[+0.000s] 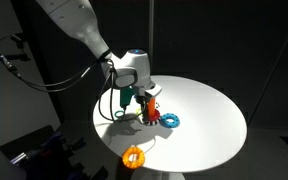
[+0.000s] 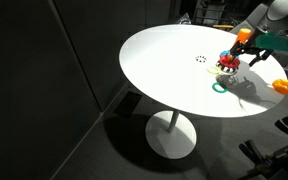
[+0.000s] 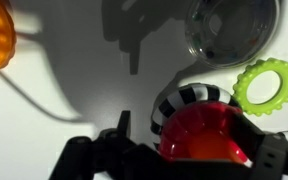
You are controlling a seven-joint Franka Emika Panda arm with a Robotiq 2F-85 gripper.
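Note:
My gripper stands open in the wrist view, its dark fingers on either side of a red ring (image 3: pixel 189 122). Orange shows inside the red one. Beneath the red lies a black-and-white striped ring (image 3: pixel 202 93). Exterior view 1 has an upright orange piece (image 1: pixel 152 103) at the gripper, above the red ring (image 1: pixel 154 114). From the other side, the orange piece (image 2: pixel 244 36) appears by the gripper and the red ring (image 2: pixel 228 65) lower down. Whether the fingers touch anything cannot be told.
An orange ring (image 1: pixel 133 157) lies alone near the round white table's edge. Around the stack are a blue ring (image 1: pixel 170 120), a green ring (image 2: pixel 219 87) and a lime ring (image 3: pixel 265 86). A clear round container (image 3: pixel 231 27) is close by. Much of the table (image 2: pixel 159 60) is bare.

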